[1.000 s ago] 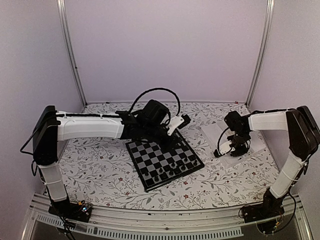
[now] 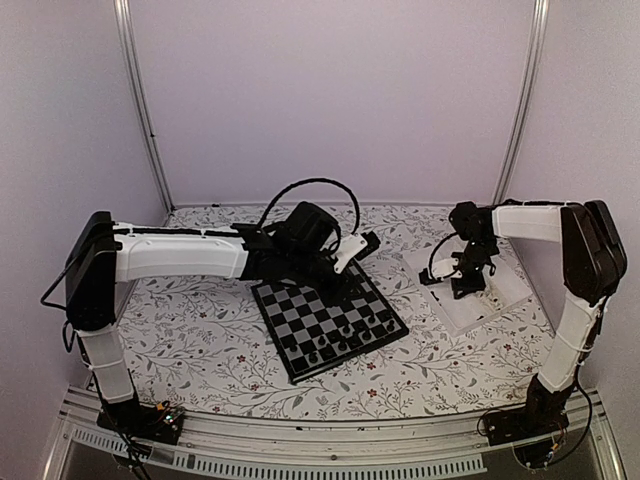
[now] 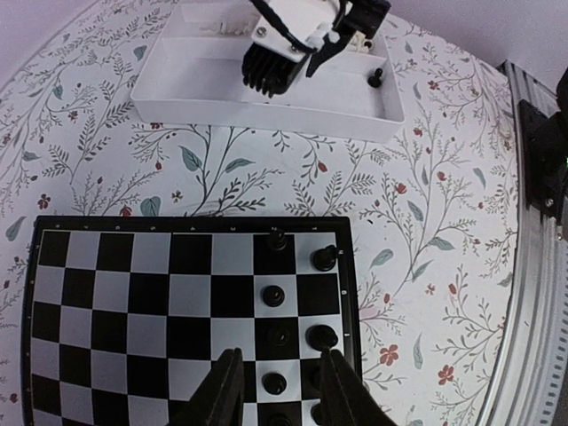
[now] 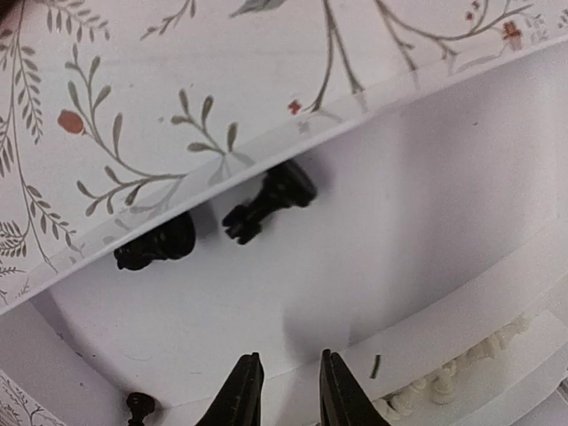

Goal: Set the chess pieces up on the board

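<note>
The chessboard (image 3: pixel 169 311) has several black pieces along one edge, among them a pawn (image 3: pixel 272 295) and a corner piece (image 3: pixel 325 257). My left gripper hangs over the board, fingers apart with nothing visible between them. My right gripper is over the white piece box (image 2: pixel 460 320), its fingers apart and empty. In the box lie two larger black pieces, one (image 4: pixel 155 242) beside another (image 4: pixel 271 200), a small black piece (image 4: pixel 139 408) near a corner, and white pieces (image 4: pixel 444 382) in a separate section.
Patterned table surface (image 3: pixel 444 293) is clear around the board and between board and box. Walls and metal rails edge the workspace. My left arm covers the back part of the board in the top view.
My right arm has risen and shifted slightly toward the back and left over the box. My left arm looks nearly still.
</note>
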